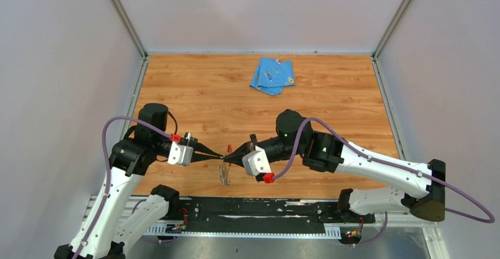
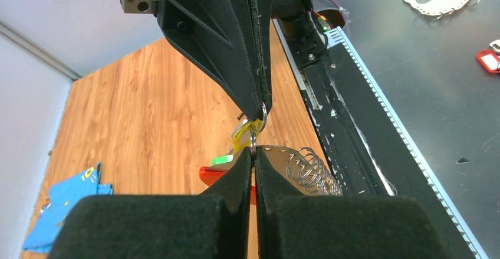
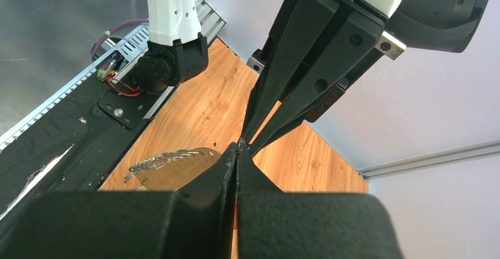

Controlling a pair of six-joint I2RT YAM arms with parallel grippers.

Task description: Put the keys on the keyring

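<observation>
In the top view my left gripper [image 1: 220, 157] and my right gripper [image 1: 226, 159] meet tip to tip above the table, both shut. In the left wrist view a thin metal ring [image 2: 253, 138] stands up from my left gripper's fingertips. Another small ring [image 2: 264, 116] shows at my right gripper's tips, with a yellow piece [image 2: 242, 136] close beneath. Behind the left fingertips hang a flat card with wire loops [image 2: 309, 173], a green piece [image 2: 222, 159] and a red piece [image 2: 210, 175]. Whether the two rings are linked I cannot tell.
A folded blue cloth [image 1: 273, 75] lies at the back of the wooden table [image 1: 194, 88]. Off the table, a white ring-shaped object [image 2: 439, 2] and a red tag [image 2: 489, 61] lie on the dark floor. The table around the grippers is clear.
</observation>
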